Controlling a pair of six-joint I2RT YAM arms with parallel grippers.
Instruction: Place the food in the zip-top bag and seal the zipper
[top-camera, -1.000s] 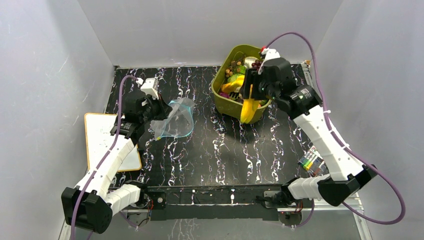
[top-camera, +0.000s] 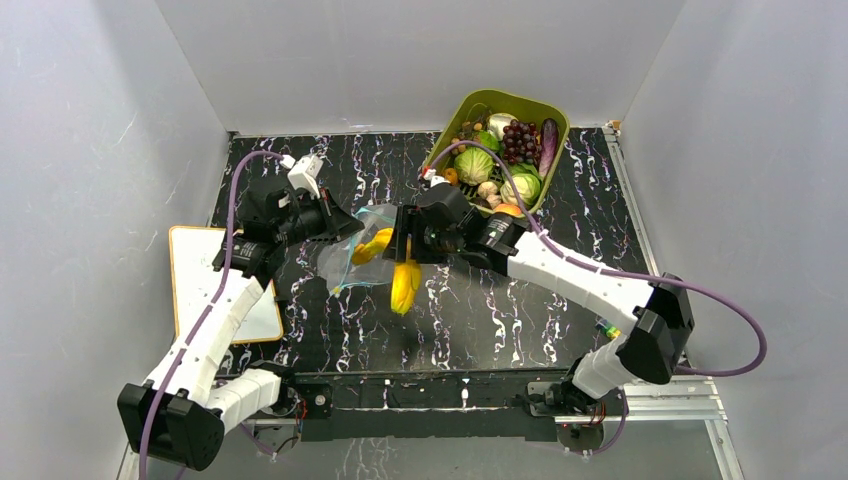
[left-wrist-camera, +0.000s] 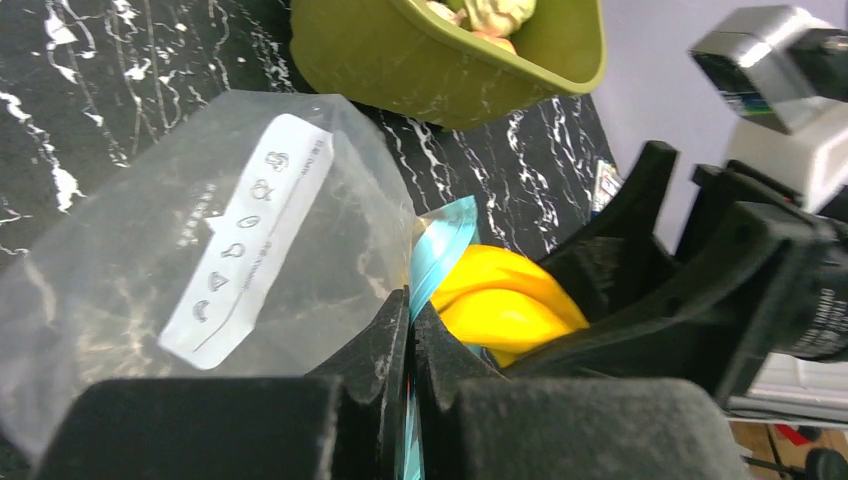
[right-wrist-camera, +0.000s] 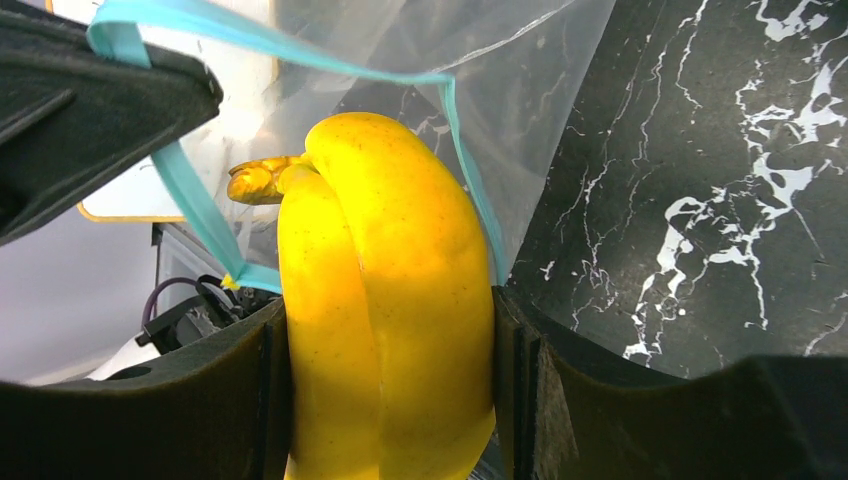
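Observation:
A clear zip top bag (top-camera: 338, 266) with a light blue zipper edge (right-wrist-camera: 340, 62) stands with its mouth open toward the right. My left gripper is shut on the bag's rim, the blue strip running between its fingertips. A bunch of yellow bananas (right-wrist-camera: 385, 290) is clamped in my right gripper, shut around its middle. In the top view one part of the bananas (top-camera: 374, 246) lies at the bag's mouth, seemingly inside it, while another part hangs down outside, below the right gripper. The stem end points toward the bag in the right wrist view.
Behind the right arm stands a green basket (top-camera: 560, 120) of vegetables and fruit, including grapes (top-camera: 520, 142) and an eggplant (top-camera: 548, 146). A whiteboard (top-camera: 190, 262) lies at the left, partly beneath the left arm. The front middle of the dark marbled table is clear.
From over the basket, my right gripper has carried the bananas left to the bag's mouth. The left gripper, holding the bag, has shifted slightly to the right.

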